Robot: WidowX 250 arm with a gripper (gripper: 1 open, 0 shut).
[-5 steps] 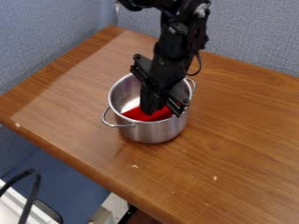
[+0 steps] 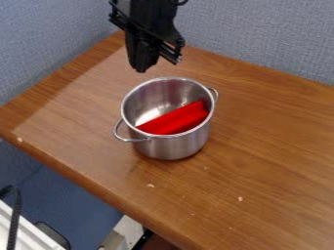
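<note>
A steel pot [image 2: 167, 145] with two side handles stands on the wooden table [image 2: 261, 166]. Inside it lies a long red object [image 2: 174, 118]. My black gripper [image 2: 141, 61] is raised at the top of the view, above and behind the pot and apart from it. Its fingers point down; whether they are open or shut is hard to tell, and nothing clearly shows between them.
Bare table surrounds the pot, widest to the right. Blue padded walls run behind and left. The table's edge runs along the lower left, with cables [image 2: 14, 221] and dark gear below it.
My gripper has risen up and back, out of the pot to the top of the view. The red object shows in the pot.
</note>
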